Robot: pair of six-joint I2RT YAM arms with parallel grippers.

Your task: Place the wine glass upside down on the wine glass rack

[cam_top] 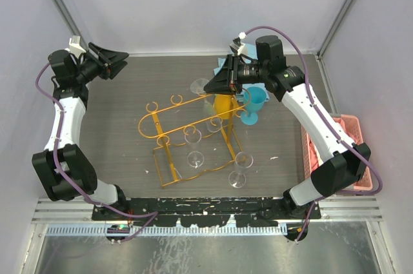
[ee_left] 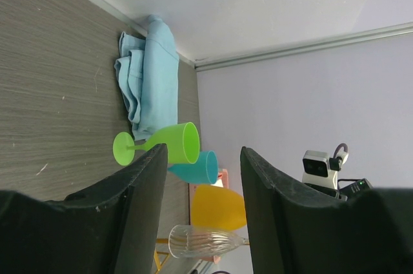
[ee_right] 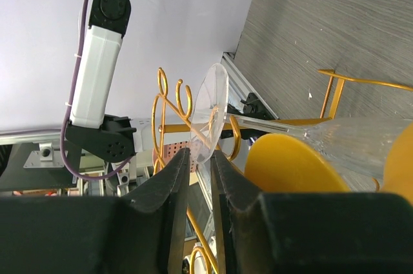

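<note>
The orange wire rack (cam_top: 187,126) stands mid-table, with several clear glasses on and around it. My right gripper (cam_top: 221,86) is over the rack's back right. In the right wrist view its fingertips are close together beside a clear upside-down glass (ee_right: 322,137), just under its foot (ee_right: 210,100); whether they touch or grip it I cannot tell. A yellow cup (ee_right: 290,167) is beside it. My left gripper (cam_top: 113,64) is open and empty at the far left, away from the rack.
A blue goblet (cam_top: 253,103), green goblet (ee_left: 177,142) and folded blue cloth (ee_left: 158,74) are at the back right. A pink basket (cam_top: 348,126) sits on the right edge. One glass is at the front right. The left of the table is clear.
</note>
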